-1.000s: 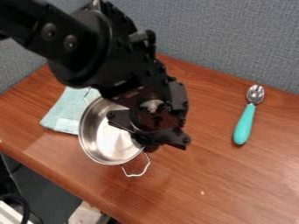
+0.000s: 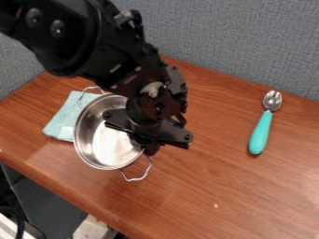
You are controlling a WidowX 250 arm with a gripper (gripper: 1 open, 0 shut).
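A steel pot (image 2: 97, 145) with two wire handles stands on the wooden table near its front left, pale inside. My black gripper (image 2: 147, 135) is over the pot's right side, reaching down at or inside the rim; its fingertips are mostly hidden by the wrist, so I cannot tell whether it holds anything. A light teal cloth (image 2: 62, 119) lies at the pot's left, partly under it.
A spoon with a turquoise handle (image 2: 262, 132) lies at the right. The wooden table (image 2: 237, 196) is bare to the right and front except for the spoon. A grey padded wall stands behind; the table's edge is at lower left.
My arm and gripper have moved left, and the pot has shifted slightly left with them, over more of the cloth.
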